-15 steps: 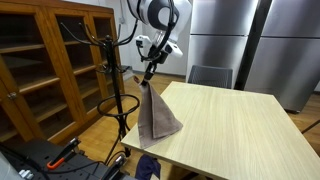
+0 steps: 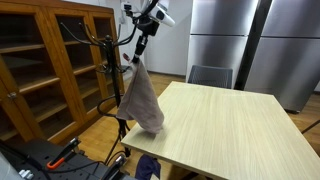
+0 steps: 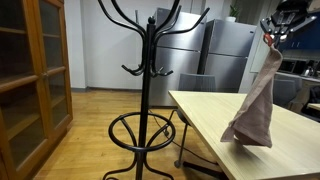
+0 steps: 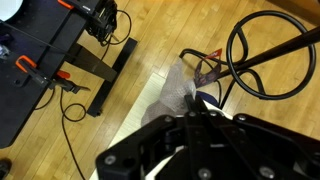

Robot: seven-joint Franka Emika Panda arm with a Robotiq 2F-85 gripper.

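A grey-brown cloth (image 2: 141, 100) hangs from my gripper (image 2: 136, 59), which is shut on its upper end. Its lower part spreads near the table's left edge; in exterior view 2 the cloth (image 3: 255, 108) tapers upward to the gripper (image 3: 270, 39) and its bottom reaches about table height. The wrist view shows the cloth (image 4: 172, 95) below the dark fingers, which hide part of it. A black coat rack (image 2: 112, 72) with curved hooks stands close to the left of the gripper in exterior view 1.
The pale wooden table (image 2: 215, 120) is otherwise bare. A dark chair (image 2: 210, 76) stands behind it, with steel fridges (image 2: 220, 35) farther back. Wood-framed glass cabinets (image 2: 45, 65) line the left side. Dark blue fabric (image 2: 147, 166) lies below the table's near-left corner.
My gripper has risen and shifted left toward the coat rack. The cloth has come up with it, now stretched longer and hanging more narrowly than before.
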